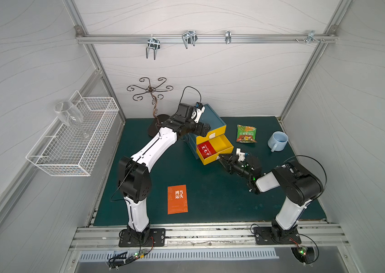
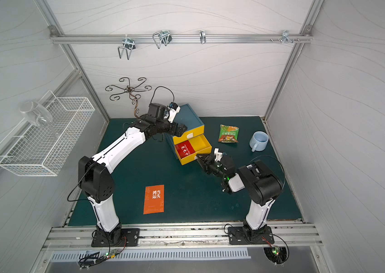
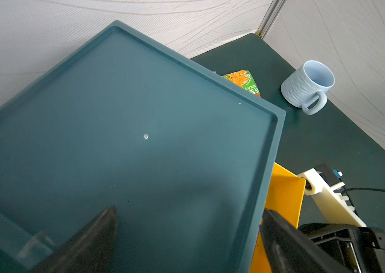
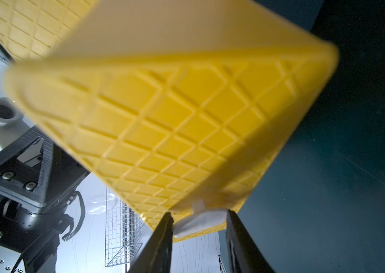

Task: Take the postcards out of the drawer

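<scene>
The lower yellow drawer [image 1: 222, 142] of the blue-grey cabinet [image 3: 133, 113] is pulled out, with red postcards [image 1: 205, 148] lying inside. My left gripper [image 1: 203, 130] stands open over the cabinet's top, near its front edge. My right gripper is at the drawer's front, its fingertips on either side of the white handle tab, part open; whether it grips the tab I cannot tell.
A green snack bag [image 1: 246, 134] and a blue mug [image 1: 277, 142] stand to the right. An orange envelope [image 1: 177, 199] lies front left. A metal stand is behind the left arm. The front middle of the table is clear.
</scene>
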